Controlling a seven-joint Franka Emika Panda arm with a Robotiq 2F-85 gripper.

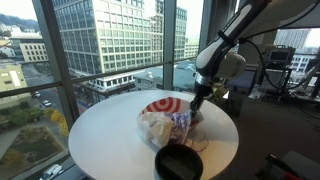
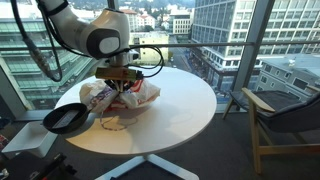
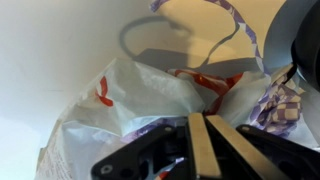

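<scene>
My gripper is over a crumpled white plastic bag [image 3: 150, 90] with red marks; its fingers are shut. Whether a thin fold of the bag lies between the fingers is hidden. A purple patterned cloth [image 3: 277, 108] trails out to the right of the bag, and a thin purple strap [image 3: 237, 18] loops over the table. Exterior view 2 shows the bag [image 2: 142, 93] bunched under the arm, with the patterned cloth [image 2: 101, 99] beside it. The black bowl [image 1: 178, 163] stands near the table's front edge.
Red-and-white rings are printed on the bag. The white round table [image 1: 100, 130] is bare on its left side. A wooden-armed chair [image 2: 265, 110] stands away from the table, and windows line the room.
</scene>
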